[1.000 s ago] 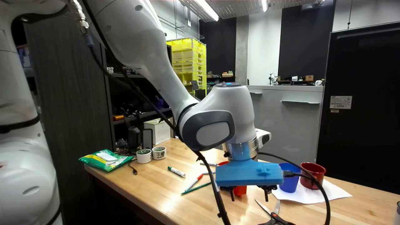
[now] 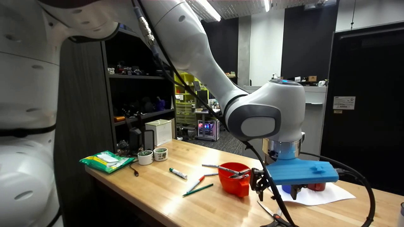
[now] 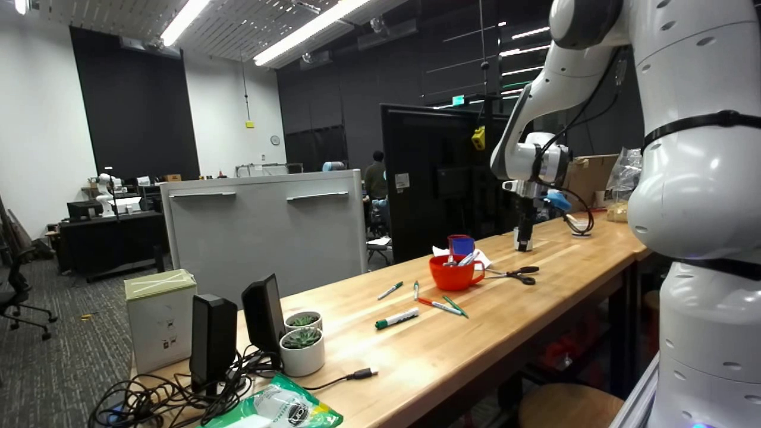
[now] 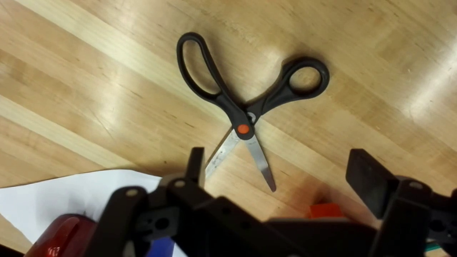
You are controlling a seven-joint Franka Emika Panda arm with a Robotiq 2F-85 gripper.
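Above the table hangs my gripper, its fingers wide apart with nothing between the fingers. Below it in the wrist view lie black-handled scissors (image 4: 243, 115), blades spread, on the bare wood. The left finger (image 4: 196, 165) overlaps one blade in that view. A red-orange cup (image 2: 233, 185) stands upright with several pens in it, left of the gripper in exterior view 1. Behind the gripper, a blue cup (image 2: 286, 188) and a dark red cup (image 2: 317, 187) are mostly hidden there; they stand on white paper (image 2: 333, 194).
Near the orange cup lie a green-capped marker (image 2: 178, 173), a red pen (image 2: 195, 183) and a green pen (image 2: 198, 189). Farther left are two potted succulents (image 3: 302, 349), black speakers (image 3: 214, 339), loose cables and a green bag (image 2: 108, 161). Between markers and pots the table is clear.
In exterior view 1 the arm and gripper have shifted right, away from in front of the orange cup and over towards the blue and red cups. The objects on the table have stayed put.
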